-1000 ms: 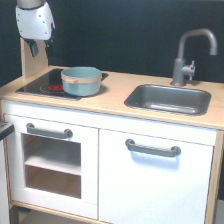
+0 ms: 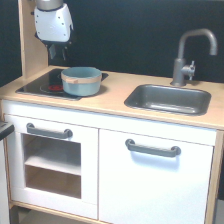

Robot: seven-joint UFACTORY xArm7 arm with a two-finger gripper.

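Observation:
A blue-grey pot (image 2: 83, 86) rests on the dark hob at the left of the toy kitchen's counter. At the upper left my gripper (image 2: 59, 62) hangs above and a little left of the pot, its dark fingers pointing down. A gap shows between it and the pot. The fingers are too small and dark to tell whether they are open or shut, and nothing is seen hanging from them.
Hob (image 2: 46, 83) with a red ring left of the pot. A sink (image 2: 168, 99) and grey faucet (image 2: 182, 60) stand at the right. Bare wood counter (image 2: 112, 92) lies between pot and sink. Below are cabinet doors with dark handles; a wooden panel (image 2: 33, 40) stands at the left edge.
My gripper has moved to the right, from over the left end of the counter toward the pot. The pot has not visibly moved.

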